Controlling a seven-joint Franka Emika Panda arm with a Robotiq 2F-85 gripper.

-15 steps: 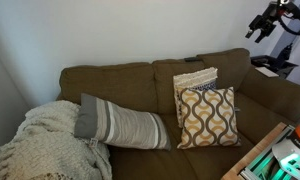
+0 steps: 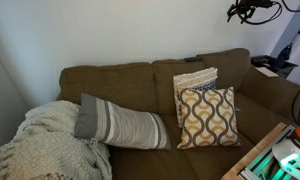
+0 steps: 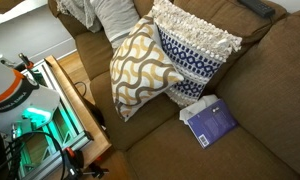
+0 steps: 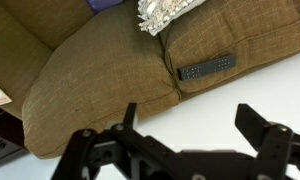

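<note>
My gripper is open, its two dark fingers spread wide with nothing between them. In the first exterior view the gripper (image 2: 237, 16) hangs high at the upper right, well above the sofa back. A black remote control (image 4: 207, 67) lies on top of the brown sofa back in the wrist view, ahead of the fingers and apart from them. The second exterior view shows part of the remote (image 3: 256, 7) at its top edge. No part of the gripper appears there.
The brown sofa (image 2: 130, 85) holds a striped grey pillow (image 2: 123, 123), a yellow-patterned pillow (image 2: 208, 117), a fringed blue-and-white pillow (image 3: 193, 45), a knitted throw (image 2: 52, 145) and a purple book (image 3: 208, 122). Free air lies around the gripper before the white wall (image 2: 120, 30).
Over the last second my gripper has moved left and upward in the first exterior view. The sofa and pillows have stayed put.
</note>
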